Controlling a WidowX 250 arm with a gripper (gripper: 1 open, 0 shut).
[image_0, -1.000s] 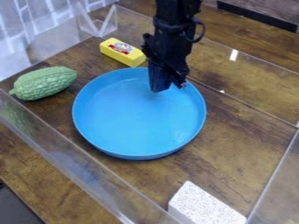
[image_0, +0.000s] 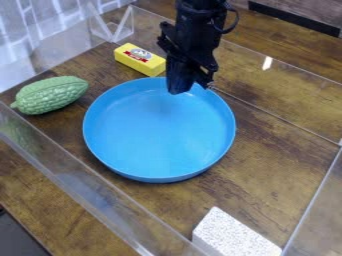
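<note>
A black gripper (image_0: 179, 78) hangs over the back rim of a round blue plate (image_0: 158, 135), its fingers shut with nothing visible between them. Left of it lies a yellow box (image_0: 136, 58) with a red label. A green bitter-melon-like vegetable (image_0: 51, 93) rests at the left, beside the plate. The plate is empty.
Clear transparent walls border the wooden work surface (image_0: 254, 170). A white speckled block (image_0: 235, 233) lies at the front right. The surface right of the plate is bare.
The gripper and arm have shifted slightly to the back over the last second. The plate, box and vegetable have not visibly moved.
</note>
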